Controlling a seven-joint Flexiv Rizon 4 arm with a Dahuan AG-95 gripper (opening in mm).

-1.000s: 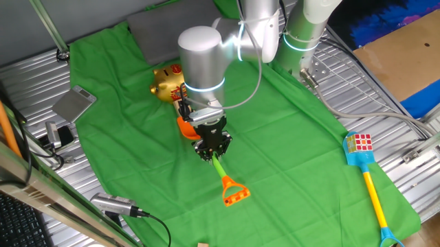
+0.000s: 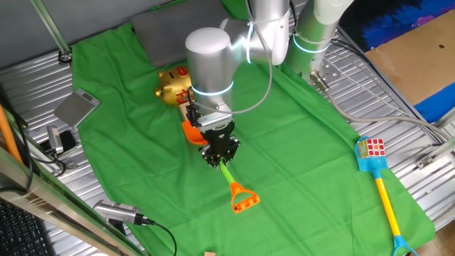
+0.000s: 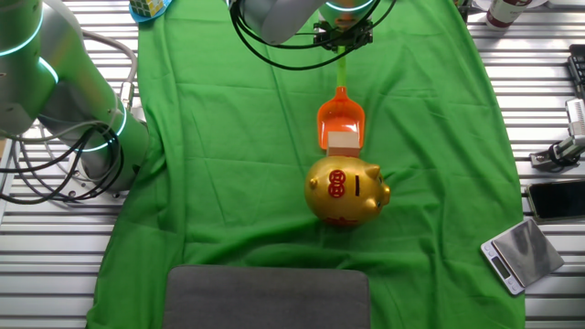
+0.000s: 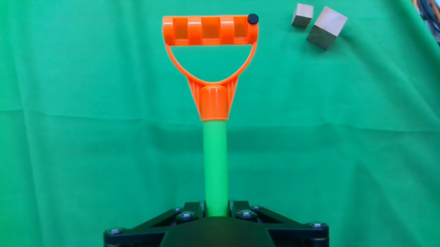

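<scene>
A toy shovel has an orange D-shaped handle (image 4: 210,31), a green shaft (image 4: 216,165) and an orange scoop (image 3: 341,117). My gripper (image 2: 220,158) is shut on the green shaft, with a dark finger close against each side in the wrist view. Past the scoop's front edge stands a golden piggy bank (image 3: 343,190). A pale wooden block (image 3: 344,142) lies between them at the scoop's lip; whether it rests on the lip or in front of it, I cannot tell. The arm partly hides the scoop in exterior view 1.
Two small blocks, one smaller (image 4: 302,15) and one larger (image 4: 327,28), lie beyond the handle. A blue and yellow shovel (image 2: 386,203) holds a puzzle cube (image 2: 371,148) at the right. A dark grey pad (image 3: 267,297) lies behind the bank. Green cloth around the shovel is mostly clear.
</scene>
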